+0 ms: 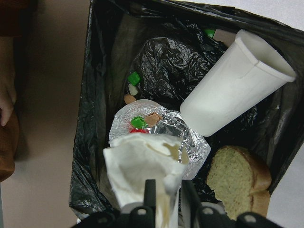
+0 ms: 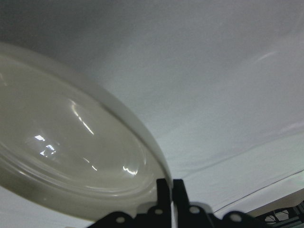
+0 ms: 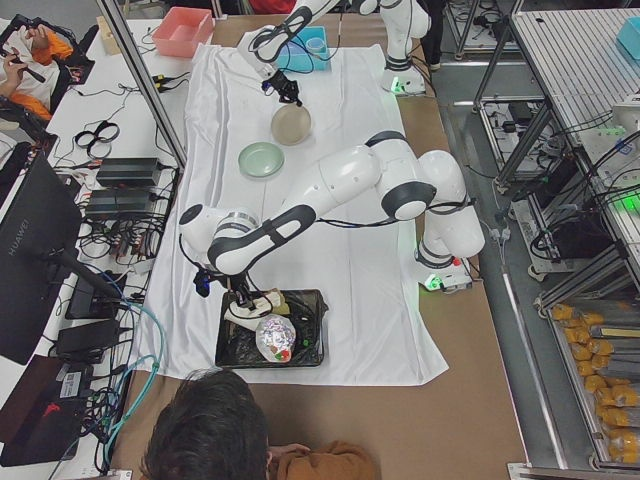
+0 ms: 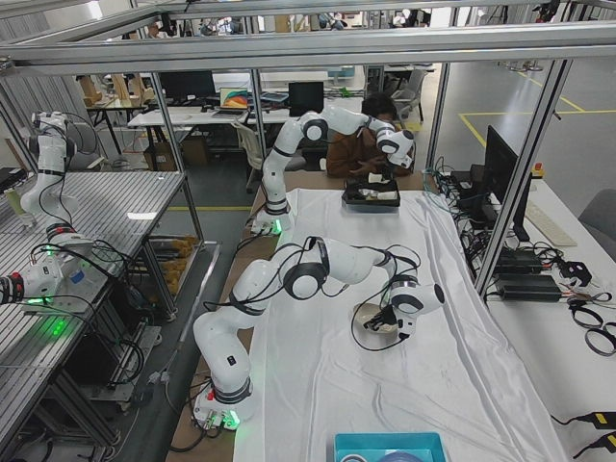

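Observation:
My left gripper holds a crumpled white tissue (image 1: 137,168) over the black-lined bin (image 1: 88,95). In the bin are a white paper cup (image 1: 228,85), a bread slice (image 1: 237,178), crumpled foil (image 1: 128,116) and small bits. The beige plate (image 2: 71,152) is held up above the white cloth (image 2: 228,95) in the right wrist view, with my right gripper shut on its rim. A green plate (image 3: 261,157) lies beside it.
A blue tray (image 4: 388,442) stands beyond the right arm. A person (image 3: 205,435) sits at the bin's end, a hand near the edge. Cables and electronics line one side. The middle of the cloth is fairly clear.

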